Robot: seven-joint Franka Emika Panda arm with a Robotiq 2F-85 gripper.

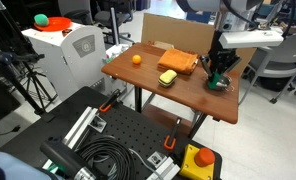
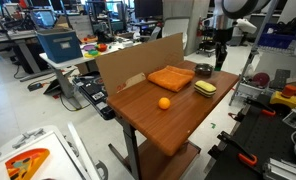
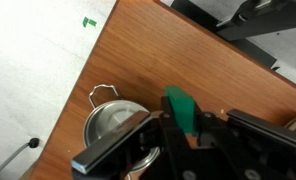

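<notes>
A small green object (image 3: 181,108) is held between the fingers of my gripper in the wrist view. The gripper is shut on it, and part of the object is hidden by the fingers. Close beside it stands a shiny metal pot (image 3: 105,119) with a wire handle, on the wooden table (image 3: 138,62). In exterior view 1 the green piece (image 1: 215,78) appears in front of the pot (image 1: 225,84), near the table's right end. Whether it is over the rim cannot be told.
A yellow sponge-like block (image 1: 167,77), an orange cloth (image 1: 180,61) and an orange ball (image 1: 137,60) lie on the table. A cardboard panel (image 2: 143,61) stands along one long edge. Bare wood lies left of the pot in exterior view 1.
</notes>
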